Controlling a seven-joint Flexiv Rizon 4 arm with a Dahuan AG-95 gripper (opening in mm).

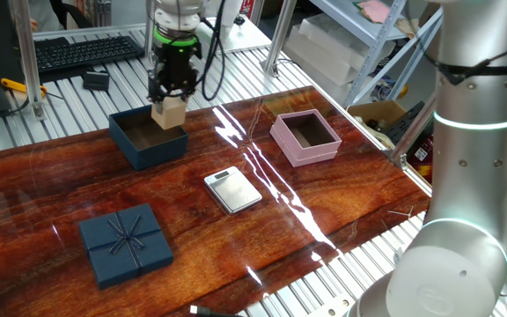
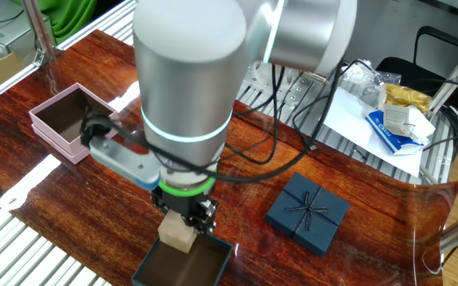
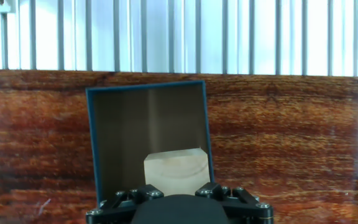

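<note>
A pale wooden block (image 1: 170, 113) hangs from my gripper (image 1: 172, 95), which is shut on its upper part. In the first exterior view the block is over the right side of the open dark blue box (image 1: 148, 151). The wrist view has the block (image 3: 178, 172) over the right part of the box's brown inside (image 3: 126, 134), near its right wall, with my gripper at the bottom edge. From the second exterior side, the block (image 2: 177, 231) overlaps the rim of the box (image 2: 183, 266); its exact height above it is hard to tell.
A dark blue lid with a bow (image 1: 127, 244) lies at the front left. A silver scale (image 1: 232, 189) sits mid-table, and an open pink box (image 1: 305, 138) stands to the right. Bare wood separates them. A keyboard (image 1: 86, 53) lies behind.
</note>
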